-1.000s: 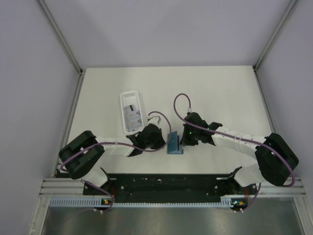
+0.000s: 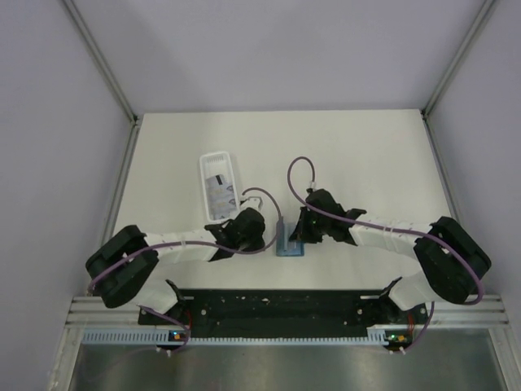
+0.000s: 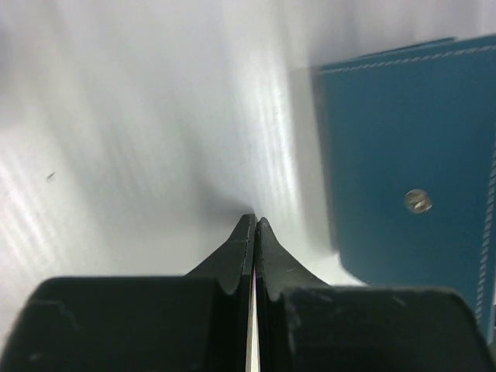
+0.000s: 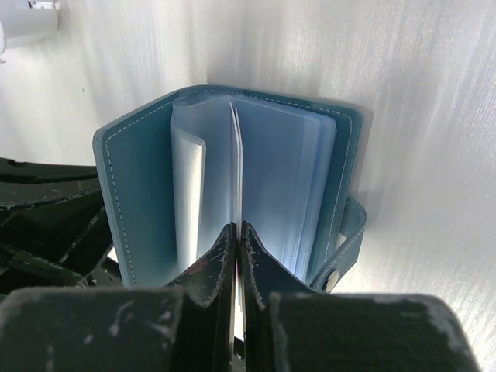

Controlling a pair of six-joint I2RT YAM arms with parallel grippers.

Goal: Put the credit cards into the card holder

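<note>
The blue card holder [image 2: 291, 251] lies opened at the front middle of the table, between my grippers. In the right wrist view, a thin pale card [image 4: 238, 159] stands edge-on over the holder's pockets [image 4: 267, 163], and my right gripper is shut on its near end. How deep the card sits cannot be told. My left gripper is shut with nothing showing between its fingers. It stands left of the holder's cover [image 3: 403, 147], apart from it, near the table.
A white tray [image 2: 203, 175] with several cards [image 2: 220, 199] stands at the back left, behind the left arm. The back and right of the table [image 2: 366, 155] are otherwise clear. A snap strap [image 4: 349, 240] sticks out from the holder's side.
My left gripper has shifted slightly left and toward the front, away from the holder. My right gripper has moved a little left over the holder with the card.
</note>
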